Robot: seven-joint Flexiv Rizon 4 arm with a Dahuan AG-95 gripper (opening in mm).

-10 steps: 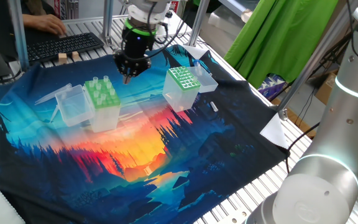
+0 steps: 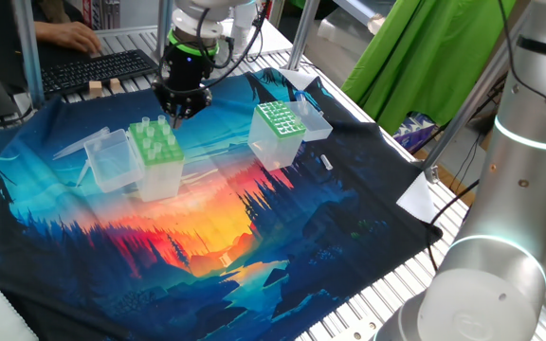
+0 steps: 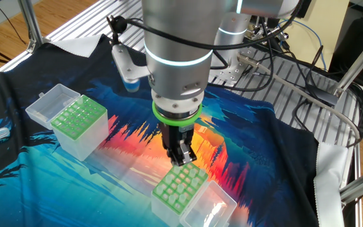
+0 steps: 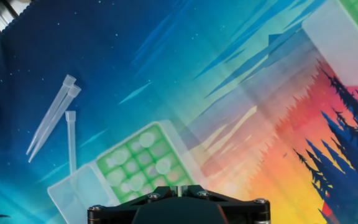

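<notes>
In exterior view 1 my gripper (image 2: pixel 176 120) hangs over the far part of the cloth, above and slightly beyond the left tip box (image 2: pixel 162 175). Its fingers (image 4: pixel 179 190) meet at the bottom of the wrist view, so the fingers look shut; nothing shows between them. The left box has a green rack with several clear pipette tips (image 2: pixel 161 121) standing up in it, and its clear lid (image 2: pixel 114 161) hangs open. A second box (image 2: pixel 278 152) with a green rack and an open lid (image 2: pixel 311 120) stands to the right; no tips stick up from it.
Several loose pipette tips (image 4: pixel 53 118) lie on the cloth beside the left box's lid. A small pale piece (image 2: pixel 326 162) lies near the right box. A keyboard (image 2: pixel 98 70) and a person's hand (image 2: pixel 72 36) are at the far left. The front of the cloth is clear.
My gripper has moved left in exterior view 1, from between the two boxes toward the left box. Boxes, lids and loose tips have stayed where they were.
</notes>
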